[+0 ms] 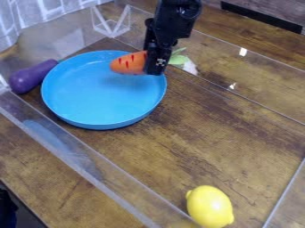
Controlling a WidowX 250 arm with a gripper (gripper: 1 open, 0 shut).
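Note:
My black gripper [155,59] reaches down from the top centre, shut on an orange toy carrot [127,62] with dark markings and green leaves [181,62] that stick out to the right. The carrot is held over the back part of a round blue plate [98,96]; whether it touches the plate I cannot tell.
A purple eggplant [30,76] lies left of the plate. A yellow lemon [210,207] sits at the lower right. Clear panels border the wooden table [215,134], whose middle and right are bare.

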